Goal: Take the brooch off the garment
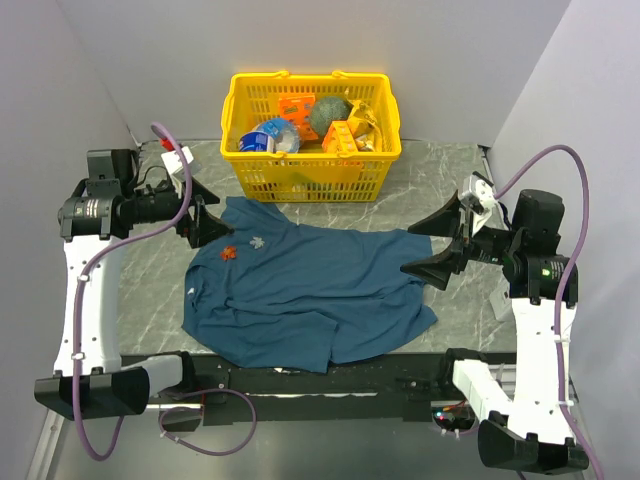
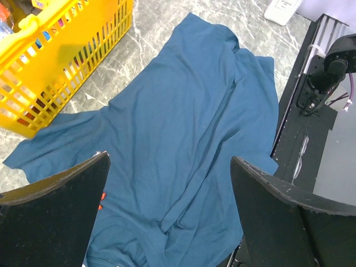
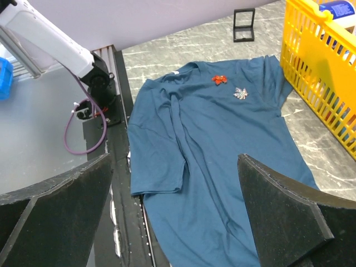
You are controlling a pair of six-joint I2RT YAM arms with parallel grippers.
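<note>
A blue garment (image 1: 300,290) lies spread on the grey marble table, with an orange leaf-shaped brooch (image 1: 228,253) and a silver brooch (image 1: 257,242) on its left part; both also show in the right wrist view, the orange (image 3: 219,79) and the silver (image 3: 241,93). My left gripper (image 1: 208,218) is open above the garment's left upper edge, near the brooches, which its finger mostly hides in the left wrist view. My right gripper (image 1: 428,247) hangs open over the garment's right end, nothing between its fingers.
A yellow basket (image 1: 310,178) full of packages stands at the back middle, just behind the garment. Bare marble (image 1: 150,300) shows left and right of the cloth. A dark table edge runs along the front. A small black frame (image 3: 243,38) stands beyond the garment in the right wrist view.
</note>
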